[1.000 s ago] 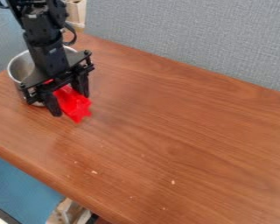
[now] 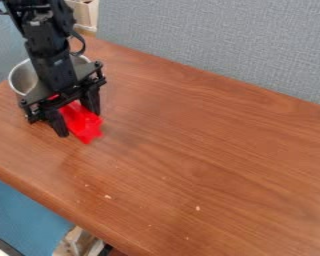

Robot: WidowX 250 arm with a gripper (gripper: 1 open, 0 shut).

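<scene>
My black gripper (image 2: 72, 110) hangs at the upper left of the camera view, shut on a red object (image 2: 80, 121) that shows between and below its fingers, tilted. A silver metal pot or bowl (image 2: 25, 78) sits just behind the gripper, partly hidden by it. The red object's upper part is covered by the gripper, and whether it touches the table or the bowl is hard to tell.
The wooden table (image 2: 216, 170) is bare across the middle and right. A grey wall (image 2: 230, 40) runs along the back. The table's left edge drops to a blue surface, with wooden items at the lower left.
The gripper and red object have shifted very slightly over the last second; otherwise the scene looks the same.
</scene>
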